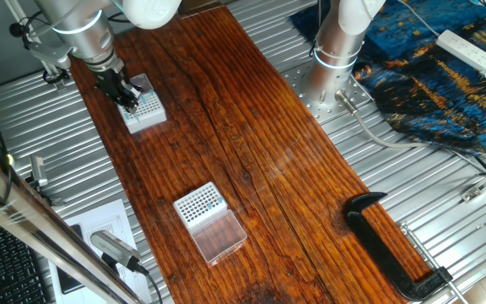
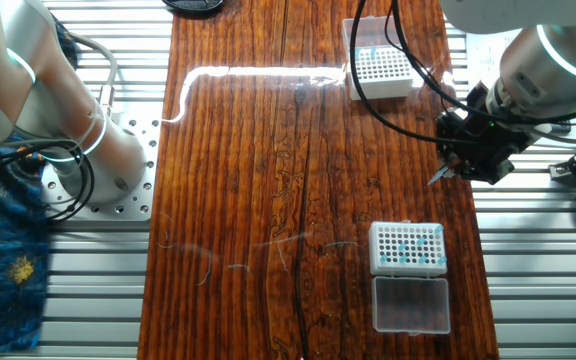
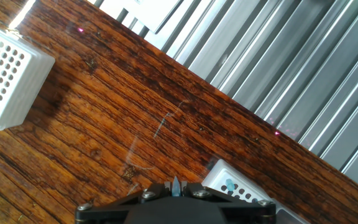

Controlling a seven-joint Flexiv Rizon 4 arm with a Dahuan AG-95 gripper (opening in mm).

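My gripper [image 2: 450, 166] is above the table and shut on a small light-blue pipette tip [image 2: 438, 175]; the wrist view shows the tip [image 3: 176, 186] upright between the fingers. One white rack [image 2: 408, 262] with several blue tips in its holes lies close by, its clear lid folded open. In exterior view 1, the gripper [image 1: 130, 98] partly covers this rack [image 1: 148, 122]. A second white rack [image 1: 194, 221], mostly empty with one blue tip [image 1: 211, 205] showing, stands farther along the table. The wrist view has that second rack [image 3: 33, 84] at its left edge.
The clear open lids [image 2: 411, 305] lie beside their racks. A black clamp [image 1: 382, 245] grips one table edge, and my own arm's base [image 1: 323, 80] stands off that side. Dark cables [image 2: 368, 100] cross exterior view 2. Bare wood lies between the racks.
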